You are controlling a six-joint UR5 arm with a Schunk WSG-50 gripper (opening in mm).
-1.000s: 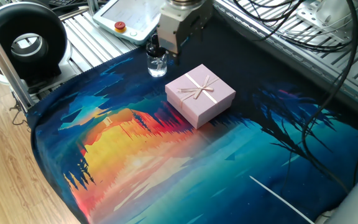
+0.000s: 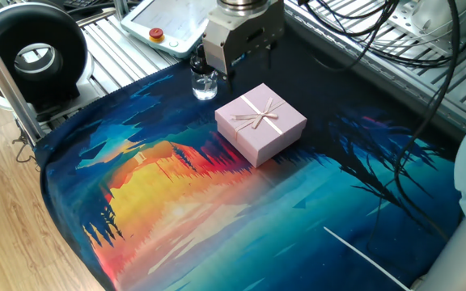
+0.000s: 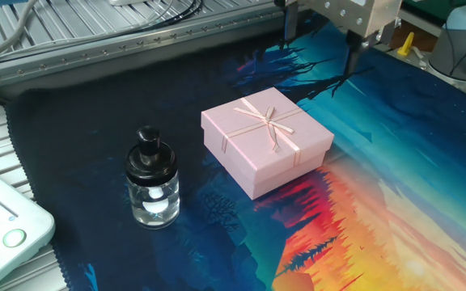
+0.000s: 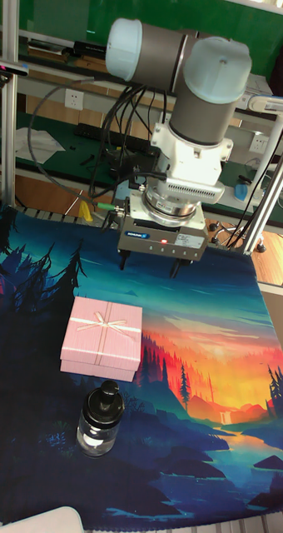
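A pink gift box (image 2: 261,124) with a ribbon bow on its lid sits closed on the mat. Beside it, upright and apart, stands a clear glass bottle (image 3: 154,182) with a black pump top. My gripper (image 4: 150,265) hangs above the mat on the far side of the box in exterior view 3. Its two dark fingers (image 3: 352,53) are spread well apart, with nothing between them. In exterior view 1 the gripper's body shows at the top, close to the bottle in the picture, and its fingers are hard to make out against the dark cloth.
A printed landscape mat (image 2: 192,218) covers the table, and its sunset side is free of objects. A control tablet (image 2: 164,24) with a red button lies past the mat's edge. Dark cables (image 2: 362,48) run over the metal rails at the back.
In exterior view 1 my gripper has shifted and turned slightly. The box and the bottle have stayed in place.
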